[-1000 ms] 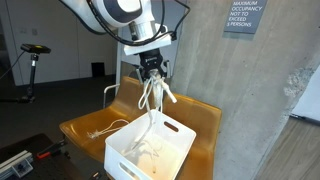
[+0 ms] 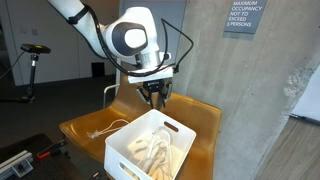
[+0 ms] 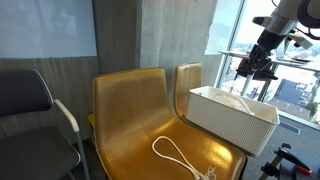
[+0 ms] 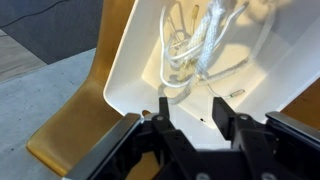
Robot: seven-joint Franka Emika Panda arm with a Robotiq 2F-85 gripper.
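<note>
Above the white bin [image 2: 120, 146] hangs my gripper [image 2: 155, 101], its fingers spread and nothing between them. White cables [image 2: 157, 152] lie loosely bundled inside the bin, apart from the fingers. In the wrist view the gripper is over the bin's near wall, with the cables [image 4: 208, 42] farther in on the bin floor. Another white cable [image 3: 181, 154] lies loose on the brown chair seat, outside the bin.
Brown chairs [image 3: 133, 109] stand in a row, with the bin resting on one of them. A dark armchair [image 3: 32, 125] is off to the left in the second exterior view. A concrete wall [image 2: 250, 80] rises behind.
The bundle of white cables, earlier hanging from my gripper, was lowered and let go into the bin. My gripper is now empty above it.
</note>
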